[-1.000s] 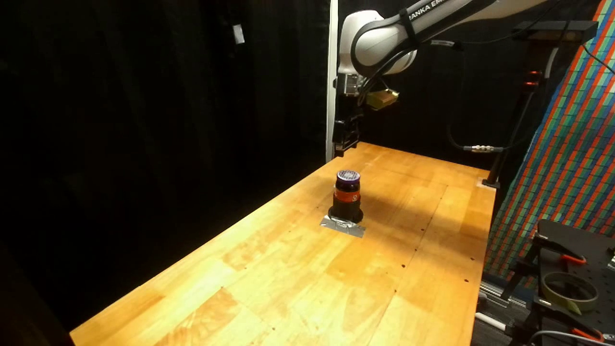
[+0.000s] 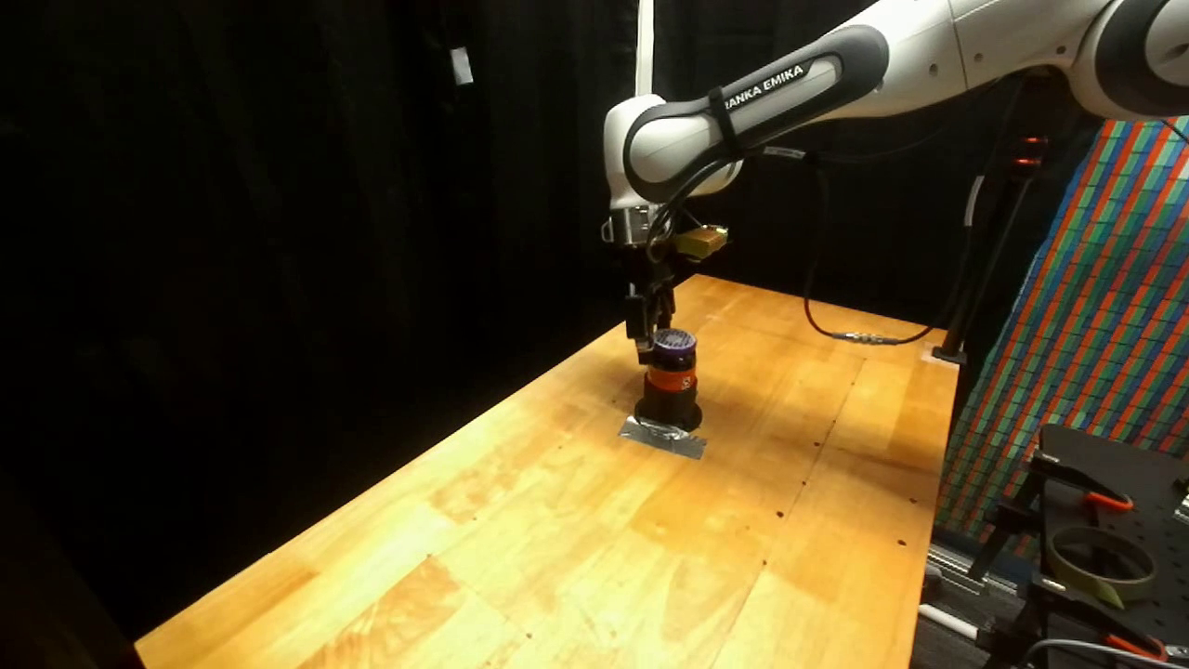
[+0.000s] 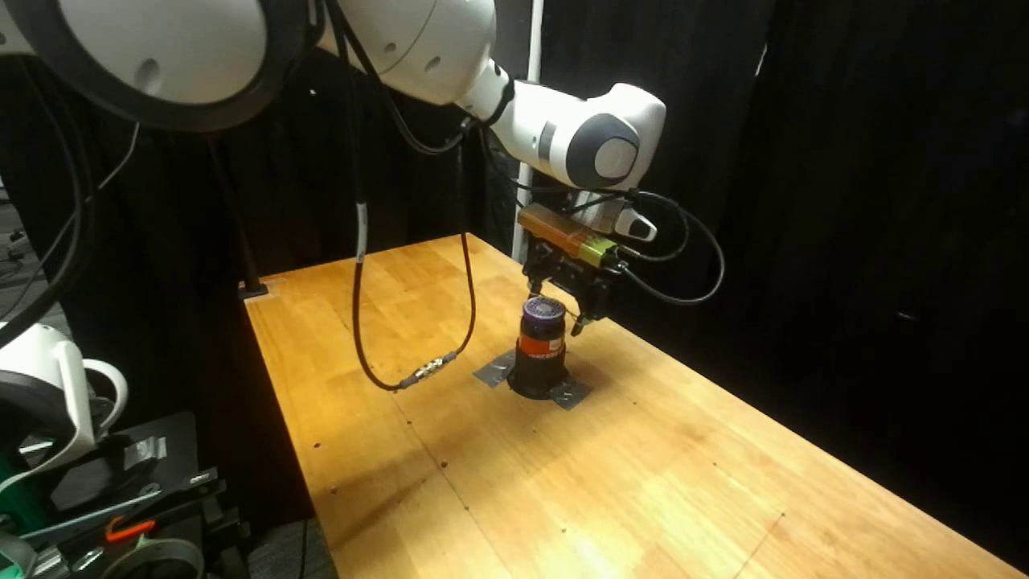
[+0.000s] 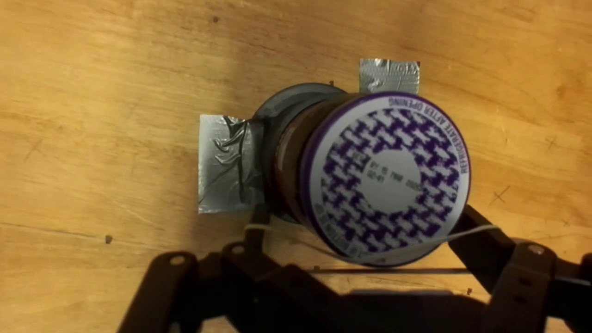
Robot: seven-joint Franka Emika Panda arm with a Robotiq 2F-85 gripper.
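Note:
A dark jar (image 2: 672, 379) with an orange label stands upright in a black round holder (image 3: 538, 379) on the wooden table. Its purple-and-white patterned lid (image 4: 388, 180) fills the middle of the wrist view. My gripper (image 3: 557, 309) is open at lid height, close beside the jar. Seen from the wrist, the fingers (image 4: 483, 238) lie wide apart toward the lid's lower left and lower right. A pale elastic band (image 4: 355, 258) stretches between them and crosses the lid's lower edge. Whether any finger touches the jar cannot be told.
Silver tape (image 4: 222, 166) fixes the holder to the table (image 2: 535, 524). A cable (image 3: 358, 318) hangs down near the table on the robot's side. Around the jar the tabletop is clear. Clamps and a tape roll (image 2: 1101, 563) lie on a dark side cart.
The arm has come down and moved left in exterior view 1, bringing my gripper from above and behind the jar to beside its lid. The jar stands where it was.

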